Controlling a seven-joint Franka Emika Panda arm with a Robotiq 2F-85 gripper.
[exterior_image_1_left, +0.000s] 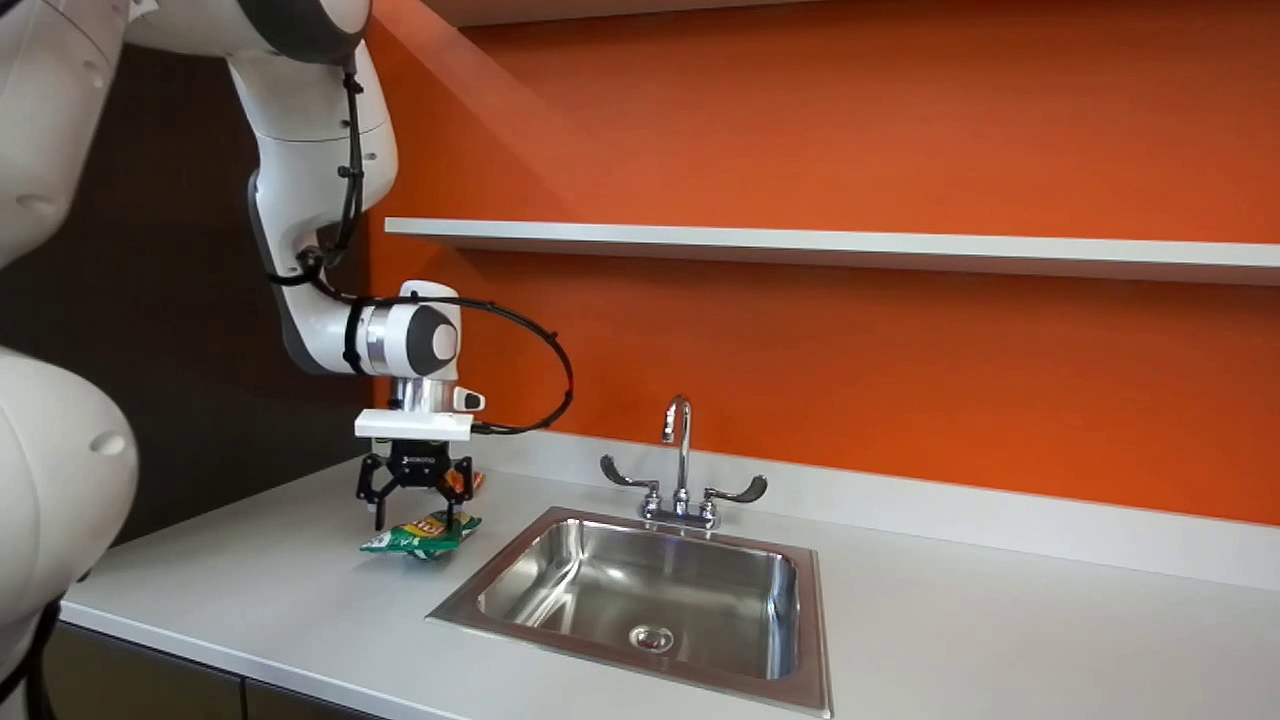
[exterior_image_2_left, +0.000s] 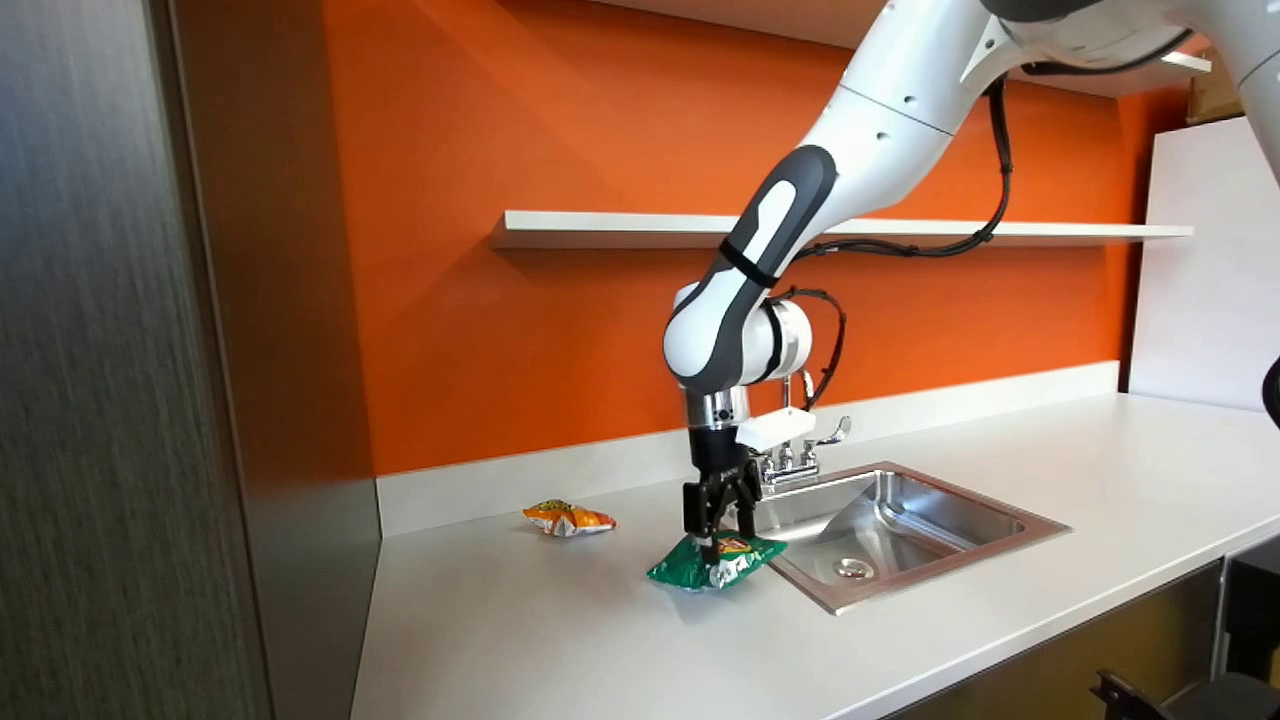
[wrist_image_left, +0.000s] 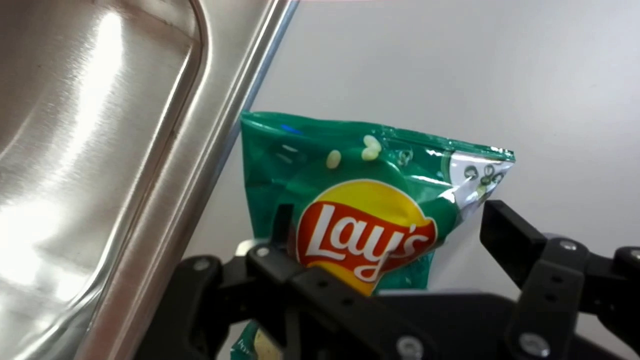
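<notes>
A green Lay's chip bag lies on the counter just left of the sink in exterior view 1. Over it my gripper points straight down, its fingers wide apart. The wrist view shows the bag's logo close by, with one black finger in front of the bag's left part and the other finger out past its right side. In exterior view 2 the green bag is partly covered by the gripper. Whether a fingertip touches the bag I cannot tell.
A second, orange chip bag rests near the back wall. The steel sink with its faucet is right of the green bag. Above runs a white shelf. Counter space is clear at the front left and far right.
</notes>
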